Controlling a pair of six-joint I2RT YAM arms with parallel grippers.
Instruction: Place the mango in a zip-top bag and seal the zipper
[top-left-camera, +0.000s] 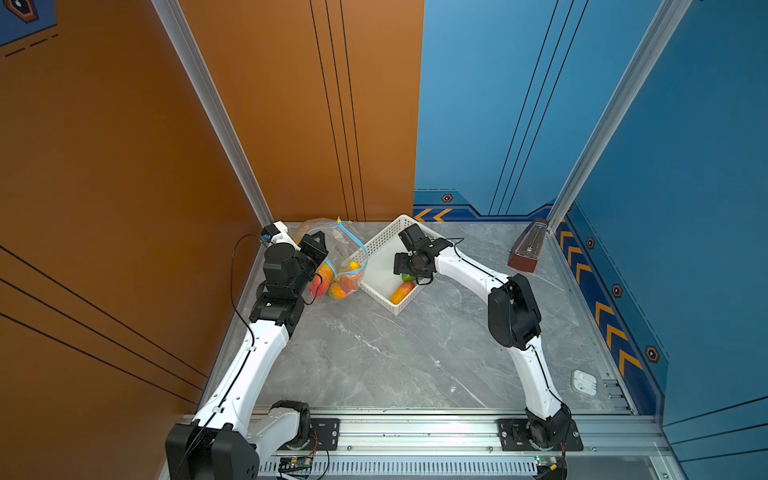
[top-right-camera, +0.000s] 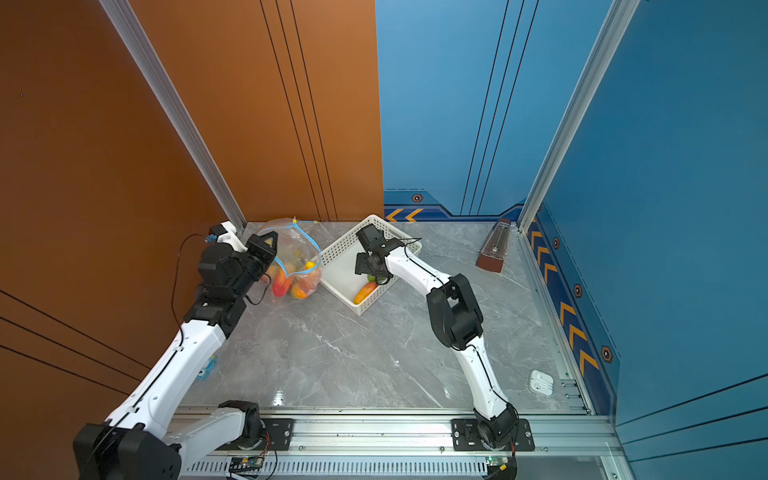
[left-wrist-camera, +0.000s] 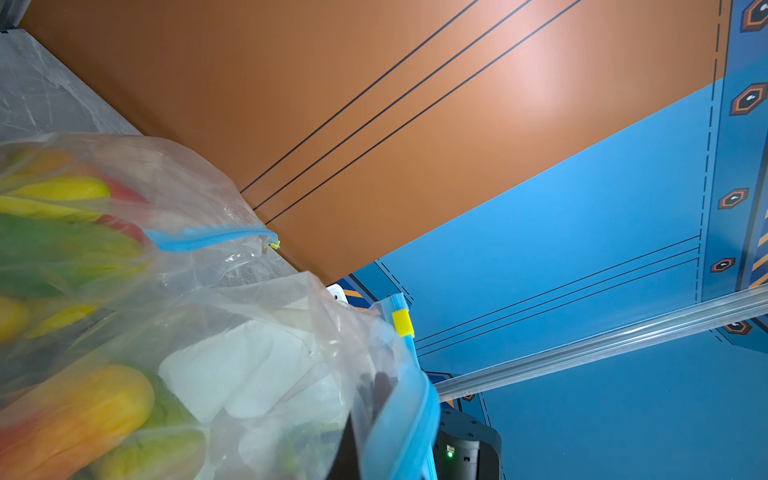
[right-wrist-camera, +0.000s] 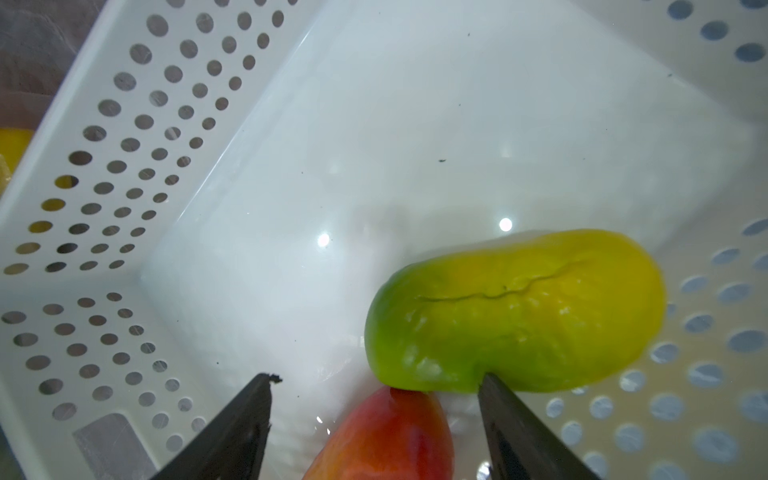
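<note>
The clear zip bag (top-left-camera: 344, 280) with blue zipper holds several fruits at the left back. My left gripper (top-left-camera: 316, 248) is at its top edge; in the left wrist view the bag film and zipper cover its fingers, shut on the bag's edge. My right gripper points down into the white basket (right-wrist-camera: 264, 200), its fingers apart with nothing held, just beside a green-yellow mango (right-wrist-camera: 512, 308). A red-orange mango (right-wrist-camera: 388, 440) lies between and beyond the fingertips on the basket floor.
A brown-red box with clear top (top-left-camera: 528, 248) stands at the back right. A small white object (top-left-camera: 584, 382) lies at the front right. The front middle of the table is clear.
</note>
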